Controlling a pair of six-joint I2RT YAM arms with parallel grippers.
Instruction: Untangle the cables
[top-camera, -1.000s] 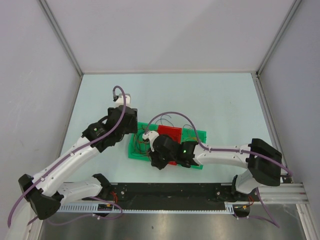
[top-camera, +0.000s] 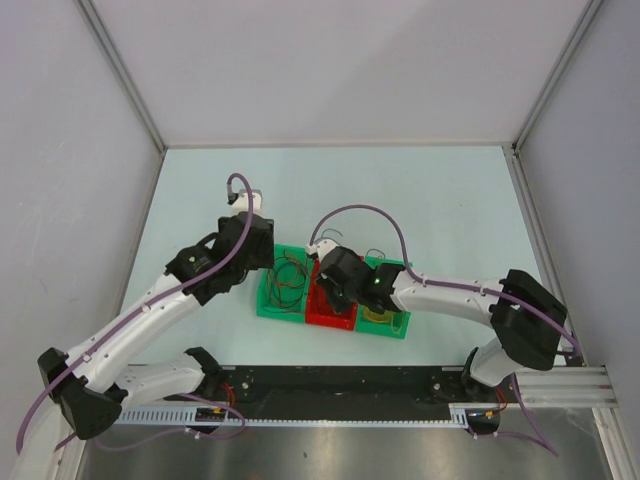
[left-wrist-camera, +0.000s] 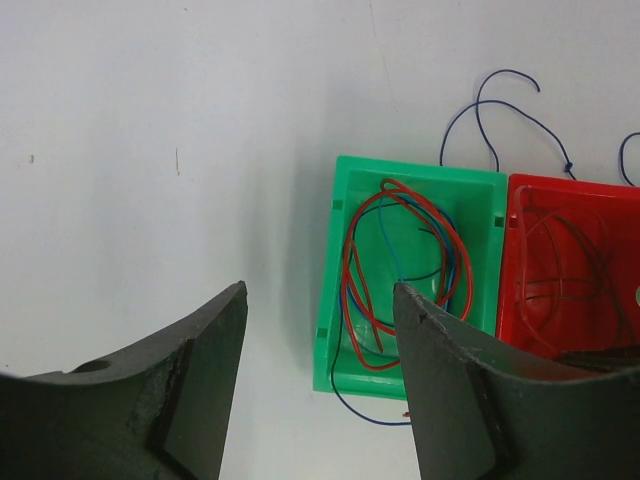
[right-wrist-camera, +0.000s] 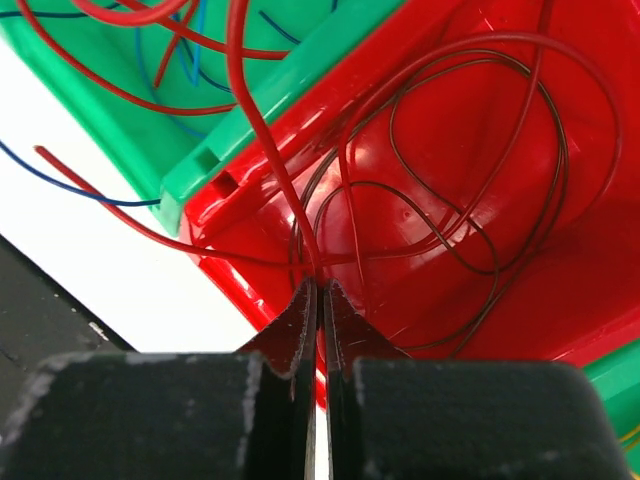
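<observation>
In the left wrist view, red cables (left-wrist-camera: 465, 262) lie coiled with blue ones in the left green bin (left-wrist-camera: 325, 345). My left gripper stands open over the table at that bin's left side, nothing between its fingers. Over the red bin (right-wrist-camera: 585, 325), my right gripper is shut on a red cable (right-wrist-camera: 262, 130), which rises from its fingertips towards the green bin. Another red cable end (right-wrist-camera: 75, 178) hangs past the bins' front edge. Dark cables (right-wrist-camera: 565, 165) and more red loops lie inside the red bin.
A blue cable (left-wrist-camera: 372, 420) droops over the green bin's front. Behind the bins, dark blue cable ends (left-wrist-camera: 510, 104) spread on the table. The right green bin (top-camera: 403, 322) holds yellow cable. Open table lies left of the bins.
From the front of the left green bin, my right gripper has moved right and back, over the red bin. The left arm has hardly moved.
</observation>
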